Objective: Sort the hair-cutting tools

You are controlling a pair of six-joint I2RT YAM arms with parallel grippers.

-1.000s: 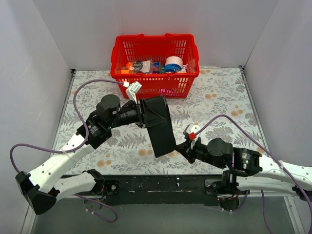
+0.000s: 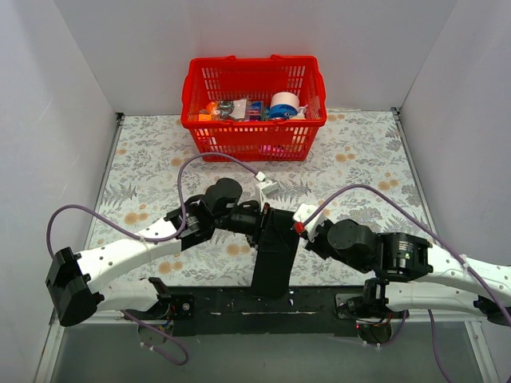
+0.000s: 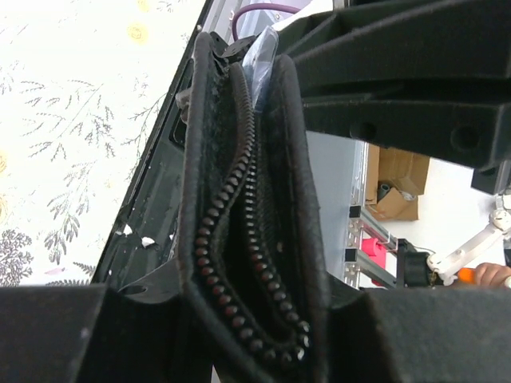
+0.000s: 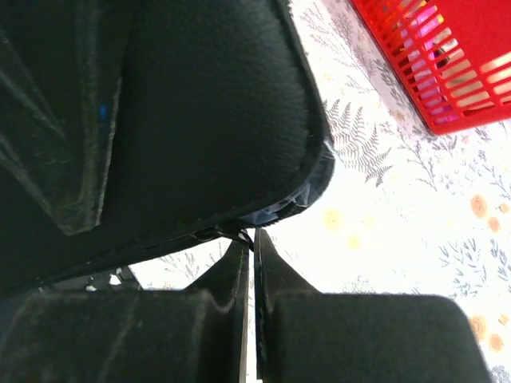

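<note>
A black zippered pouch point(image 2: 271, 266) is held upright between my grippers at the front middle. My left gripper is around it, shut on the pouch, whose zipper top is open a little with a clear plastic item point(image 3: 262, 62) showing inside. My right gripper is shut at the pouch's edge, its fingertips together on a thin dark bit there; whether it grips it is unclear.
A red basket point(image 2: 254, 140) holding tape rolls and other small packed items stands at the back. The patterned mat point(image 2: 359, 167) is clear on both sides. A dark rail runs along the front edge.
My left gripper has carried the pouch toward the front and right, turning it. My right gripper has moved a little to the right and toward the back.
</note>
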